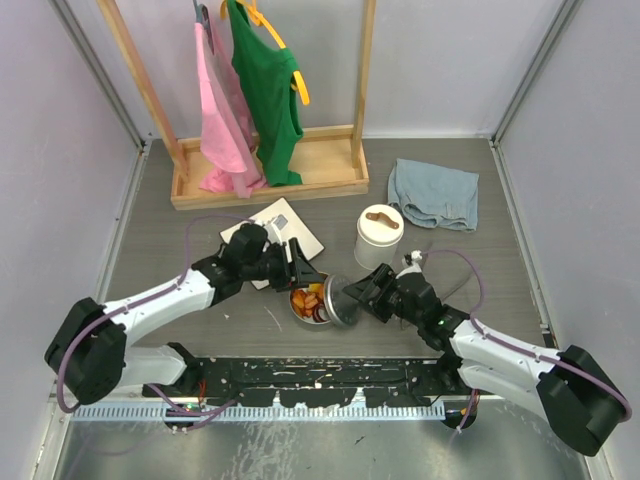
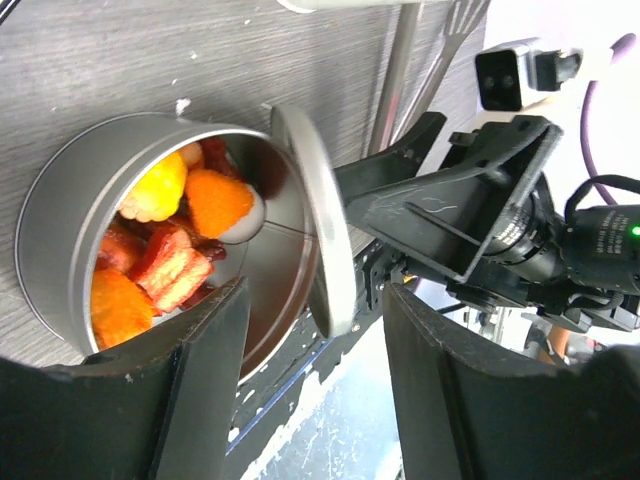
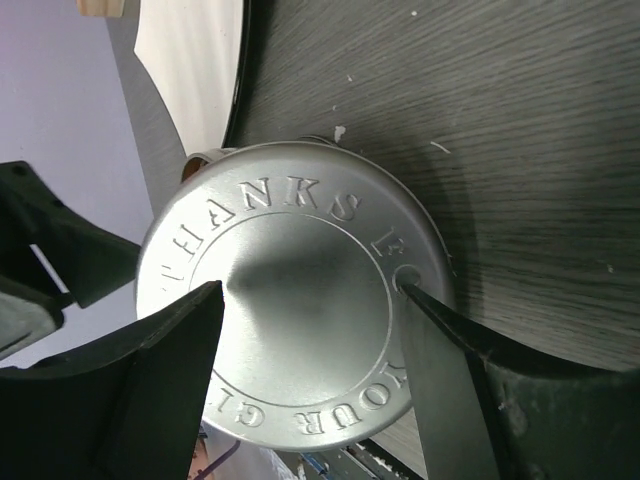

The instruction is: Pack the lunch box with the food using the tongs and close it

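Observation:
A round steel lunch box (image 2: 70,230) holds orange and yellow food pieces and reddish meat. Its lid (image 3: 290,310), with embossed lettering, stands tilted up at the box's right side in the top view, between the box and my right gripper (image 1: 370,292). In the right wrist view the lid fills the space beyond the open right fingers, one of which touches or overlaps its rim. My left gripper (image 1: 298,268) is open above the box; in the left wrist view the upright lid's edge and the box's rim show between its fingers.
A white board (image 1: 230,232) lies behind the box. A white canister (image 1: 379,240), a folded blue cloth (image 1: 432,195) and thin utensils (image 2: 445,40) are to the right. The wooden rack (image 1: 330,170) with pink and green garments stands at the back.

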